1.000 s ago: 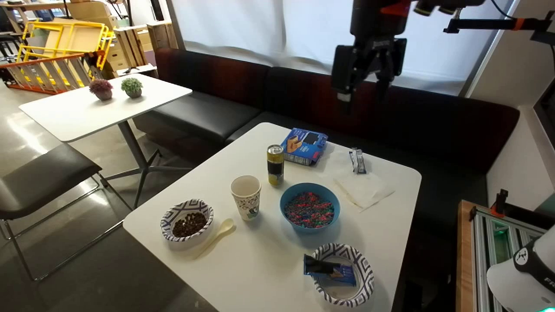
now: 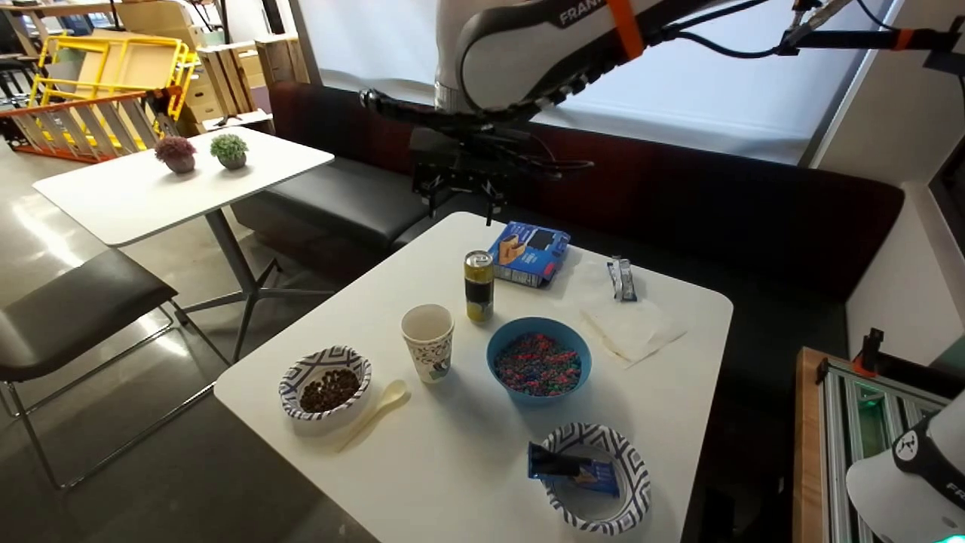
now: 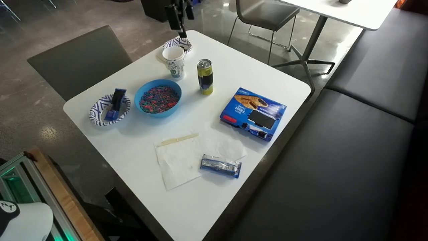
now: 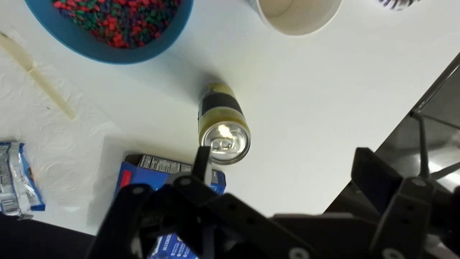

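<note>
My gripper (image 2: 462,204) is open and empty, high over the back edge of the white table (image 2: 493,461); its fingers spread wide in the wrist view. A yellow-green can (image 4: 225,140) with a dark band stands upright below and ahead of it. Close to the can lies a blue snack box (image 2: 531,253), partly hidden behind my gripper in the wrist view. The blue bowl (image 3: 143,90) holds red, green and dark bits. A patterned paper cup (image 2: 427,351) stands upright beside the can.
One patterned bowl (image 2: 295,380) holds brown bits; another (image 2: 637,472) has a blue wrapped bar (image 2: 592,472) in it. A pale spoon (image 2: 380,409) lies by the cup. Napkins (image 3: 178,168) lie on the table, with a silver-blue packet (image 3: 219,166) on one. The table's front middle is bare.
My arm has swung across the back of the table, leftward in exterior view 1, and its gripper hangs lower. The objects on the table have not moved.
</note>
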